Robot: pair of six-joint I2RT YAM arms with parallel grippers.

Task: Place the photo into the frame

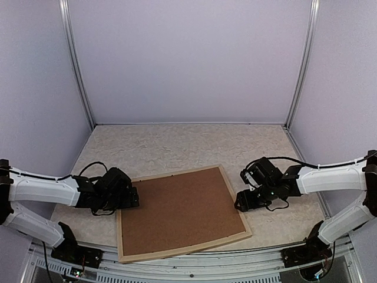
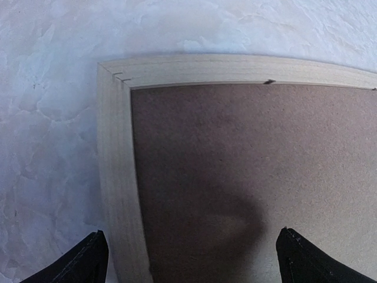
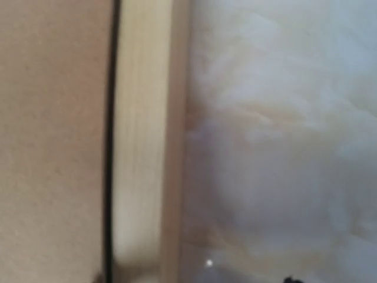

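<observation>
A pale wooden frame (image 1: 229,187) lies askew near the table's front edge, with a brown panel (image 1: 182,206) inside it. No picture side shows, and I cannot tell whether this panel is the photo or a backing. Over the frame's left rail, near its far corner, my left gripper is open, one finger (image 2: 82,259) outside the rail and the other above the panel. My right gripper (image 1: 239,204) is at the right rail (image 3: 141,130). Only its fingertips show at the bottom of the right wrist view, apart, with the rail between them.
Bare marbled table (image 1: 188,144) stretches behind the frame, and a strip is free on its right. The frame's near edge reaches over the metal rail (image 1: 194,268) at the front.
</observation>
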